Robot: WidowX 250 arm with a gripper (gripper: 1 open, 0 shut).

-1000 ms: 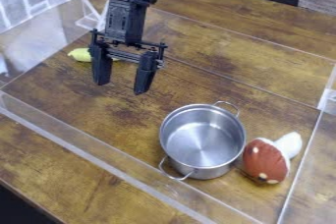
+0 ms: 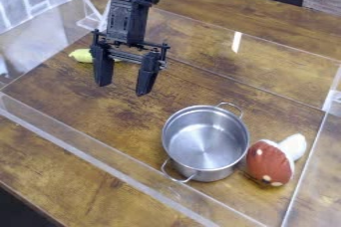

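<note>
My gripper (image 2: 128,78) hangs open over the left half of the wooden work surface, fingers pointing down with nothing visible between them. Behind it, partly hidden, lies a small yellow-green object (image 2: 80,56). A steel pot (image 2: 204,143) with two handles sits at the lower right, empty. Beside it on the right lies a red-and-white mushroom toy (image 2: 270,162).
Low clear walls (image 2: 80,144) enclose the wooden surface (image 2: 240,72). Some whitish item behind my arm is mostly hidden. The middle and back right of the surface are clear.
</note>
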